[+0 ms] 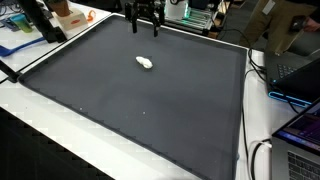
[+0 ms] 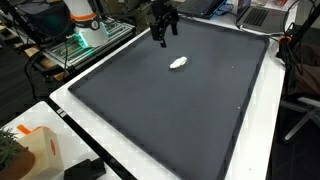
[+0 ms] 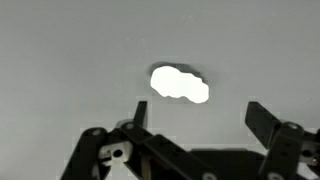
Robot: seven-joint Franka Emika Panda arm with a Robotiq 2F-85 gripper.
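Note:
A small white lumpy object [image 1: 144, 62] lies alone on the grey board [image 1: 150, 105], towards its far side. In exterior view 2 the white object [image 2: 178, 62] is just in front of my black gripper [image 2: 169, 39]. My gripper [image 1: 146, 29] stands open on the far side of the object, apart from it. The wrist view has the white object [image 3: 180, 83] beyond the fingertips, roughly between the two spread fingers. Nothing is between my fingers.
A laptop [image 1: 290, 80] and cables sit beside the board at the right. Several containers and tools lie off the board at the far left. Most of the board around the white object is bare.

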